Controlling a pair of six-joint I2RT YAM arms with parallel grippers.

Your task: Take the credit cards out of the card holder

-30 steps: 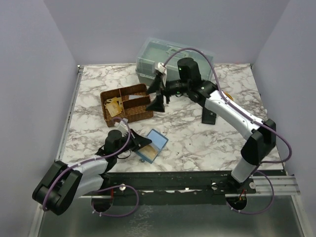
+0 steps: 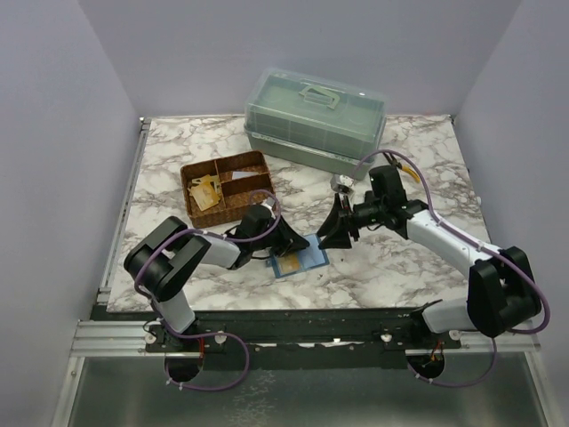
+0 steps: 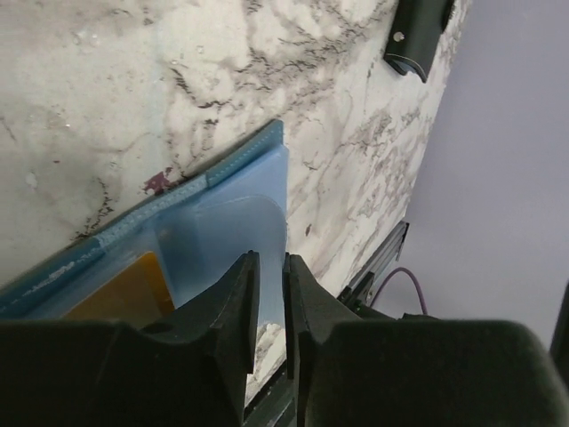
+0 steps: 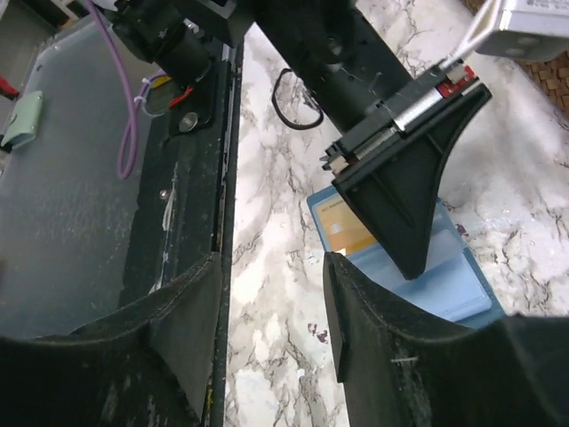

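Note:
The blue card holder (image 2: 308, 253) lies on the marble table, a yellowish card and pale clear sleeves in it, seen also in the left wrist view (image 3: 222, 240). My left gripper is over it, its fingers slightly open at the clear sleeve edge, with nothing held between them. My right gripper is to the right of the holder, low over the table, open with nothing seen between its fingers.
A divided woven box (image 2: 227, 165) sits at back left, a large lidded plastic bin (image 2: 311, 124) at the back. The table's front edge is close below the holder.
The right arm has come down and right from above the box. The left arm and card holder have shifted right and up the table since a second ago.

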